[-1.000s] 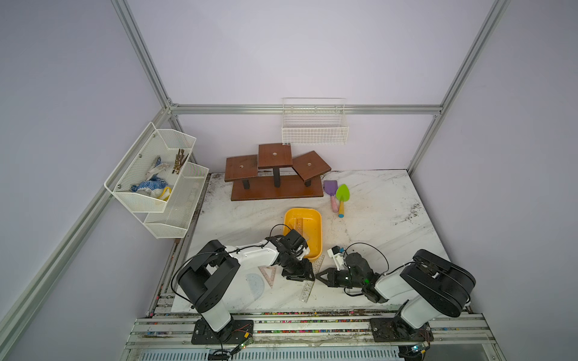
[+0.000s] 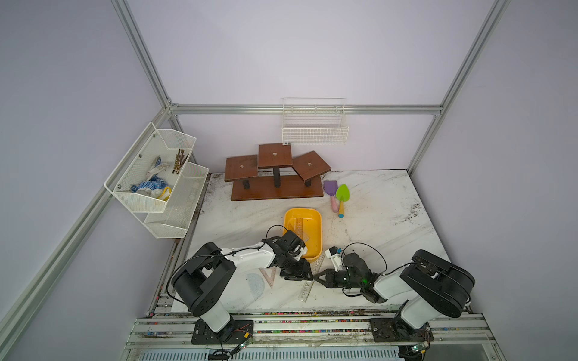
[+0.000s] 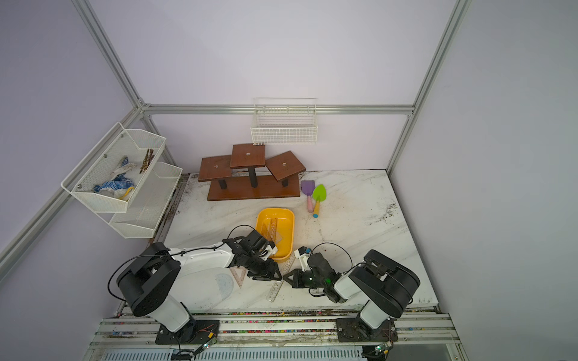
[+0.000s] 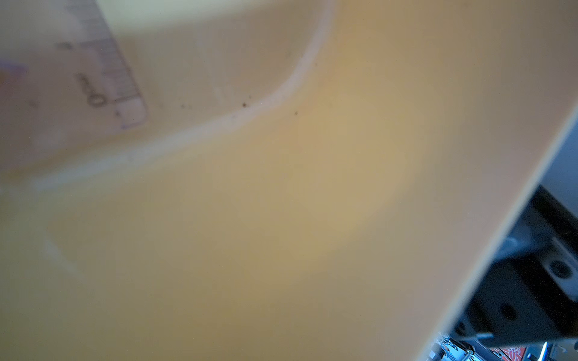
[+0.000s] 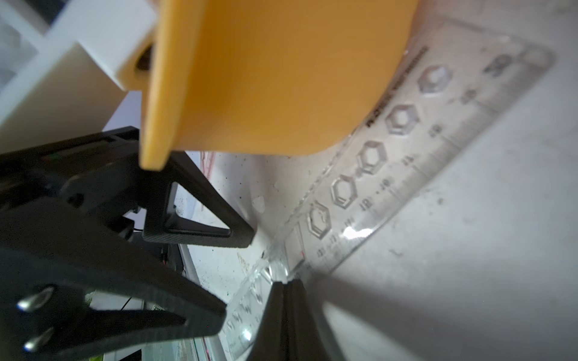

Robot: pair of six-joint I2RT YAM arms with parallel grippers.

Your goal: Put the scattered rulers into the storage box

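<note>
A long clear ruler (image 5: 385, 150) lies on the table beside the yellow storage box (image 2: 320, 234), running toward the front edge. My left gripper stands partly open over the ruler's nearer part, a gap showing between its fingertips. My right gripper is shut, its tips at the ruler's edge; nothing shows between them. From above, both grippers meet over the ruler (image 2: 306, 292), hiding its middle. A clear triangle (image 2: 268, 276) and a pale round protractor (image 2: 254, 286) lie to the left. Inside the box rests another ruler (image 4: 114, 66); the left wrist view is filled mostly by the box wall.
A brown three-step stand (image 2: 277, 187) occupies the back. Purple (image 2: 330, 189) and green (image 2: 342, 193) toy shovels lie right of it. White mesh baskets (image 2: 159, 180) hang on the left wall. The table's right side is clear.
My right arm's gripper has shifted slightly. The left arm stays nearly in place, and the ruler remains on the table.
</note>
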